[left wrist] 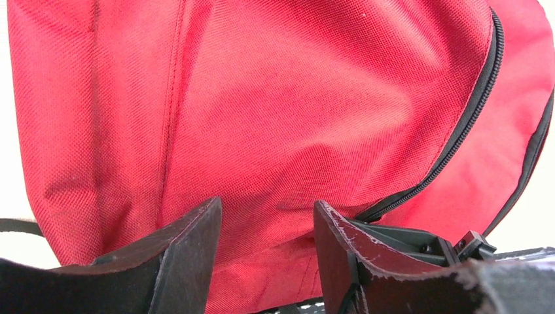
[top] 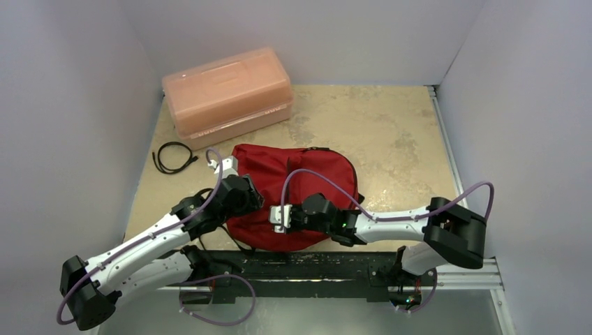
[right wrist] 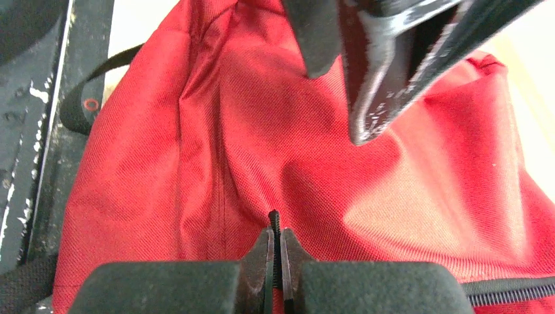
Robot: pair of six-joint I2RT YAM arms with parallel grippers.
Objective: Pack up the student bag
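Note:
The red bag (top: 262, 160) lies flat at the front middle of the table, its fabric slack and creased. A black zipper (left wrist: 468, 124) runs across it in the left wrist view. Low over the bag, my left gripper has its fingers apart with only red cloth visible beyond them. My right gripper is shut at the zipper's end, where a thin black piece, seemingly the zipper pull (right wrist: 274, 221), shows between its fingertips. The left gripper's fingers (right wrist: 370, 98) hang above the cloth in the right wrist view. From above, both fingertips are hidden.
At the back left stands a translucent orange box (top: 230, 91) with its lid shut. A coiled black cable (top: 164, 167) rests at the left. Black straps (top: 241, 246) stick out from the bag's near left side. Table (top: 405, 153) to the right is bare.

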